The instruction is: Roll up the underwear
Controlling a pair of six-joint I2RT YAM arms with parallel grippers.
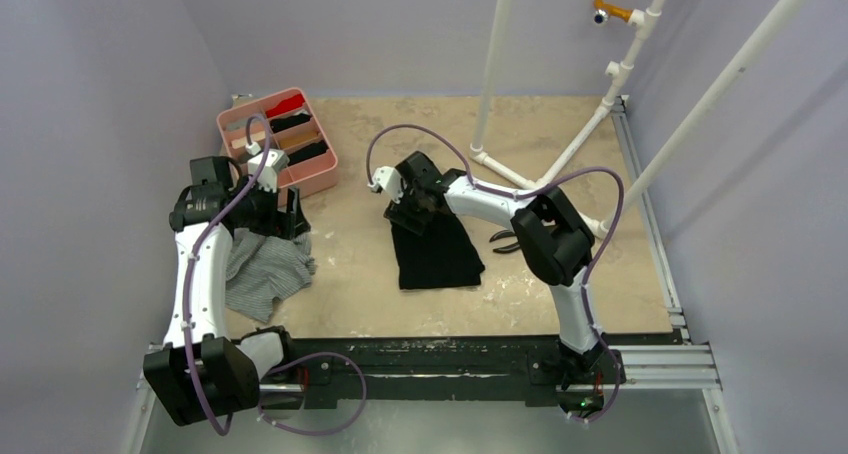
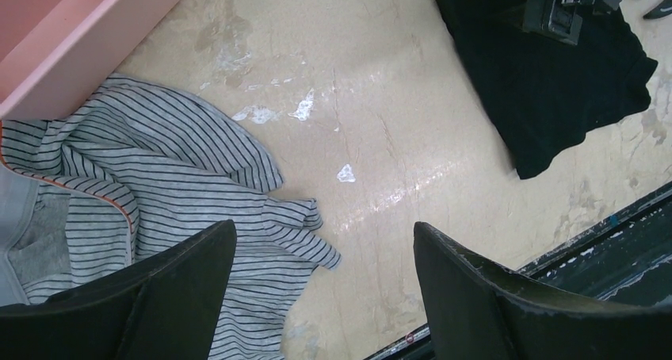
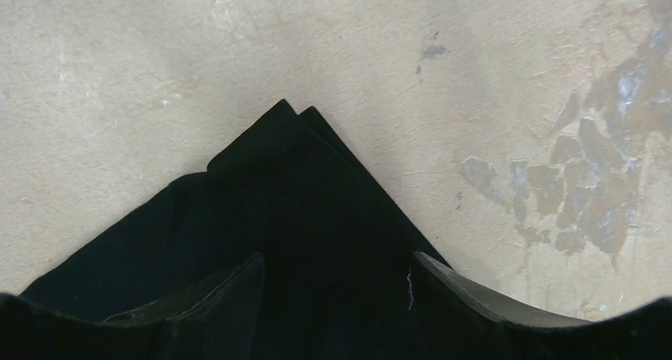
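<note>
Black underwear (image 1: 438,259) lies flat in the middle of the table, its folded corner (image 3: 281,138) visible in the right wrist view. Over its upper edge sits my right gripper (image 1: 405,219), fingers apart above the cloth (image 3: 333,217). My left gripper (image 1: 292,214) hangs over grey striped fabric (image 1: 265,269) at the left, fingers apart with striped cloth (image 2: 174,193) and bare table seen below them.
A pink divided box (image 1: 320,169) holding folded items is at back left. White pipe framework (image 1: 555,169) stands at right, with dark pliers (image 1: 505,246) beside the underwear. Bare table lies between the fabrics and at the back.
</note>
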